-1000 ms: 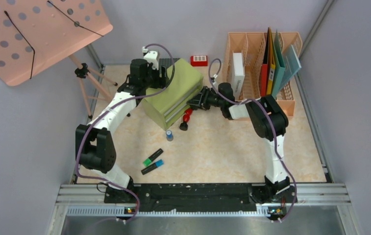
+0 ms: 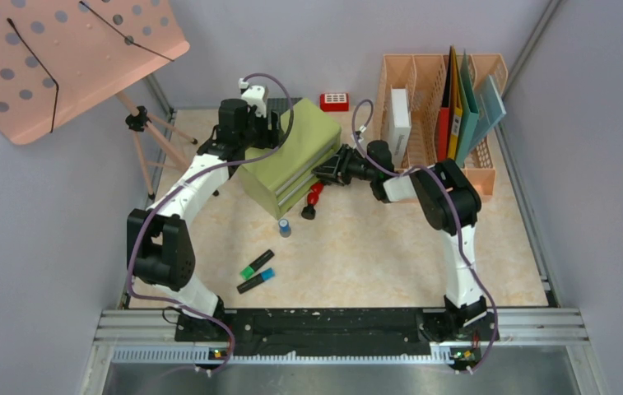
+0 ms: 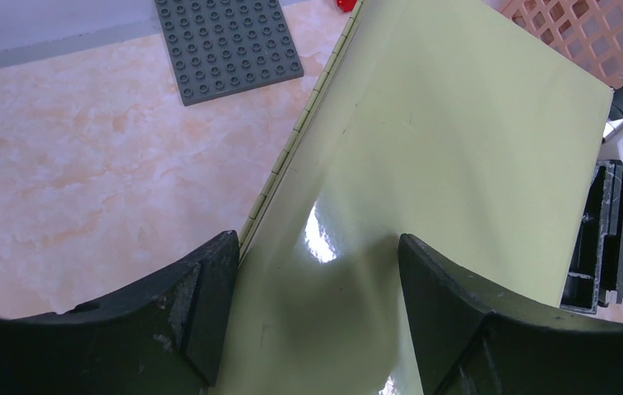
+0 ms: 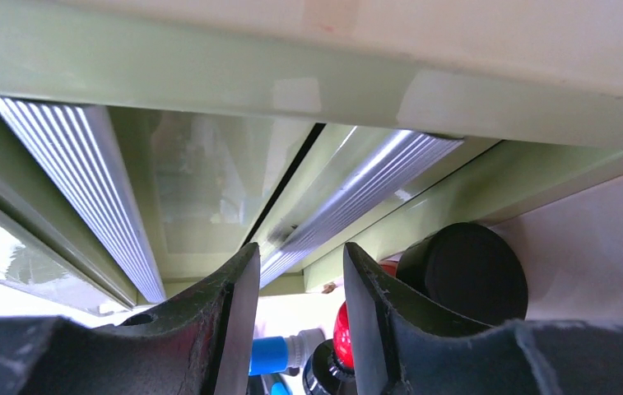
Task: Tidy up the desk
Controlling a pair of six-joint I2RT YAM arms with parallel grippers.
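A green box (image 2: 287, 169) with silver-railed slots stands tilted at the back left of the desk. My left gripper is over its top at the left rear, fingers apart on the glossy green surface; whether it grips is unclear. My right gripper stands open at the box's slotted front, silver rails (image 4: 357, 189) just beyond it. Red-and-black objects (image 2: 312, 200) lie below it, a small blue bottle (image 2: 285, 227) stands nearer the front, and two markers (image 2: 255, 280) lie front left.
An organizer (image 2: 479, 179) with folders (image 2: 464, 115) stands back right. A red item (image 2: 334, 101) and grey studded plate (image 3: 225, 49) lie behind the box. A pink stand (image 2: 86, 66) rises left. The front centre and right are clear.
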